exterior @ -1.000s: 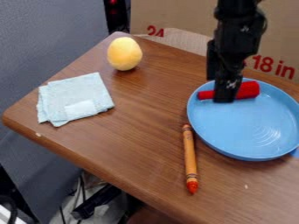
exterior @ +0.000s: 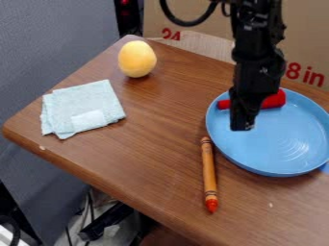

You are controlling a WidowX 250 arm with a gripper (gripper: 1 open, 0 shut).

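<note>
My black gripper (exterior: 244, 108) hangs over the left part of a blue plate (exterior: 276, 144), in front of a red object (exterior: 272, 100) that lies toward the plate's back and is partly hidden by the gripper. Whether its fingers are open or shut is unclear. An orange crayon (exterior: 209, 178) with a red tip lies on the wooden table just left of the plate.
A yellow egg-shaped object (exterior: 138, 59) stands at the back left. A folded pale cloth (exterior: 81, 108) lies at the left edge. The middle of the table (exterior: 148, 144) is clear. A cardboard box (exterior: 193, 19) stands behind.
Over the last second my gripper has come down toward the plate. The objects on the table look unmoved.
</note>
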